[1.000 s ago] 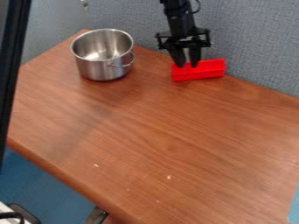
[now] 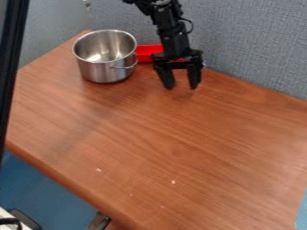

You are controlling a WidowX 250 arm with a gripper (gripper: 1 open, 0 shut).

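Note:
My black gripper (image 2: 181,77) hangs open over the back of the wooden table, its two fingers pointing down. Behind it and to its left, a red block (image 2: 149,53) lies along the back edge, partly hidden by the gripper. A steel pot (image 2: 106,59) stands just left of the red block at the back left.
The wooden table (image 2: 168,153) is clear across its front and right. A grey padded wall (image 2: 252,40) runs behind it. A dark post borders the left side of the view.
The red block has moved left along the back, toward the pot. My gripper has come lower and shifted left, now in front of the block's right part.

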